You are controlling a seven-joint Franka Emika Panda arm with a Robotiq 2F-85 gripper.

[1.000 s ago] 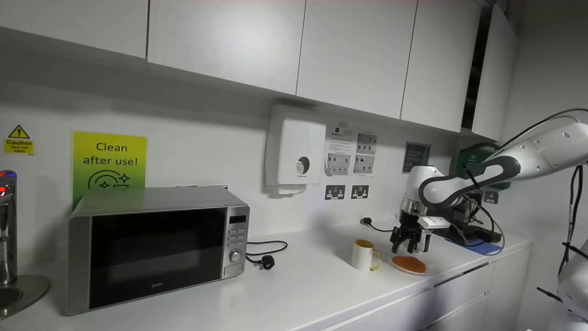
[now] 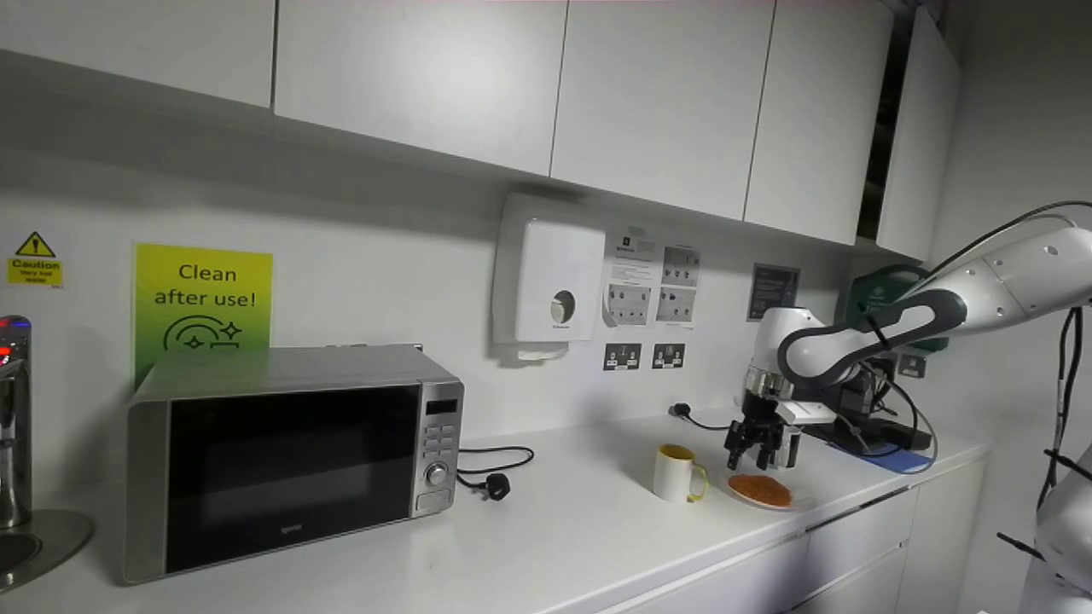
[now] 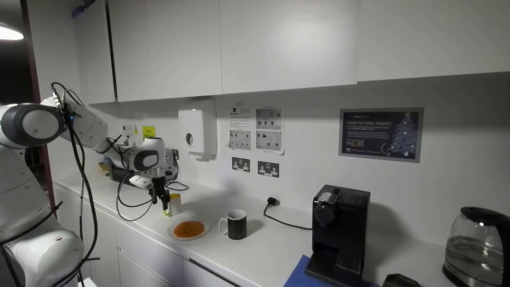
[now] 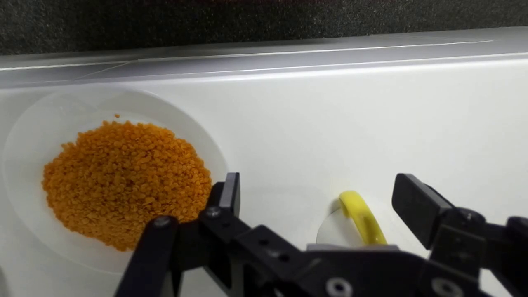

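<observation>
My gripper [image 2: 750, 462] stands open above the counter, with nothing between its fingers. Orange lentil-like grains [image 4: 126, 183] are heaped on a pale plate [image 4: 29, 128], low and to one side of the gripper. A white mug [image 2: 670, 477] with a yellow rim and handle stands upright beside the plate. From the wrist, its yellow handle [image 4: 364, 218] appears in the gap between the fingers, lower down; most of the mug is hidden behind the gripper. A black mug [image 3: 237, 225] with a white handle is on the other side of the plate.
A microwave [image 2: 292, 460] fills the counter's far end. Past the black mug are a coffee machine [image 3: 340, 229] on a blue mat [image 3: 297, 273] and a glass kettle [image 3: 473, 248]. A black plug and its cable lie on the counter [image 2: 573, 512] between microwave and white mug.
</observation>
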